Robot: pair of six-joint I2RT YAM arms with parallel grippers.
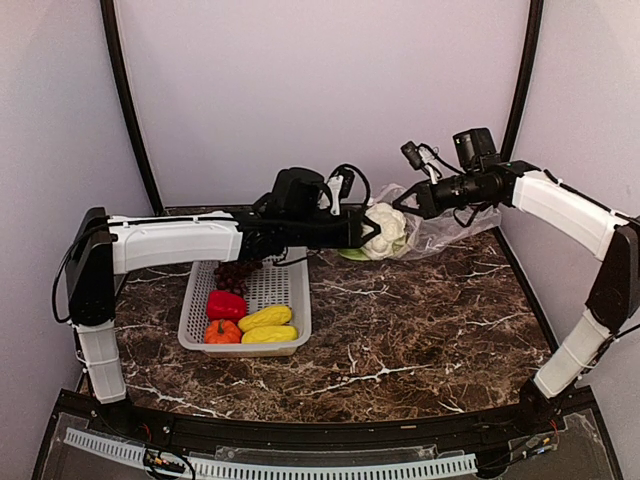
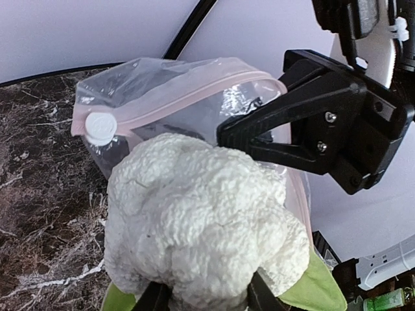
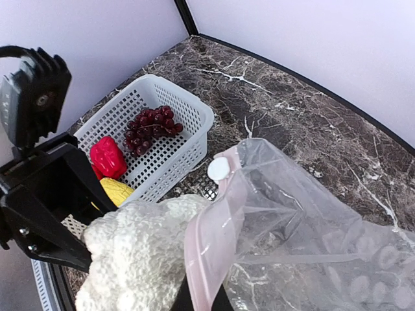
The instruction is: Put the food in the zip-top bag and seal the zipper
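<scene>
A white cauliflower [image 2: 201,220] with green leaves is gripped by my left gripper [image 1: 369,230], whose fingertips [image 2: 155,299] press into it from below in the left wrist view. Right against it is the mouth of the clear zip top bag [image 3: 298,214], its pink zipper band and white slider facing the cauliflower. My right gripper [image 1: 412,203] is shut on the bag's rim, the pink band running between its fingers. In the left wrist view the bag mouth gapes behind the cauliflower; how far the head reaches inside cannot be told.
On the left, a white basket [image 1: 303,320] holds grapes [image 1: 236,275], a red pepper [image 1: 226,305], a small pumpkin [image 1: 222,332] and two yellow items [image 1: 268,317]. Clear marble tabletop [image 1: 420,330] lies in front of the bag.
</scene>
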